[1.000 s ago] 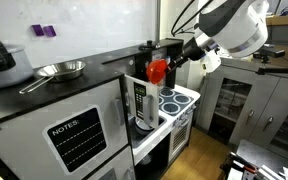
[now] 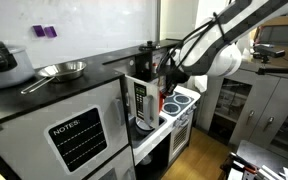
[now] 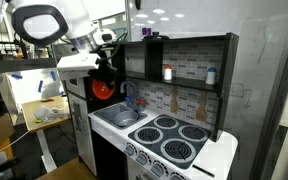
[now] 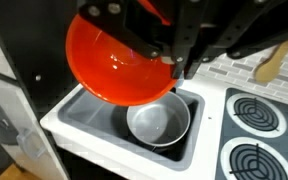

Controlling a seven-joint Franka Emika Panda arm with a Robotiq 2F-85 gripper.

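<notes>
In the wrist view, a shiny red bowl hangs tilted with its rim in my gripper, whose dark fingers are shut on it. Below it, a grey metal pot sits inside the sink; the bowl covers part of the basin. From the second exterior side, the bowl is up in the air near the sink, under the arm's wrist. Only a red sliver of the bowl shows in the first exterior view, beside a grey upright panel.
Right of the sink is a stove with several dark burners. A shelf with jars stands behind it, utensils hanging underneath. Tall cabinets flank the counter's near side, and a pan rests on top.
My arm has swung left and lower in the first exterior view, carrying the red bowl. The bowl was in plain sight before; now it is mostly hidden there.
</notes>
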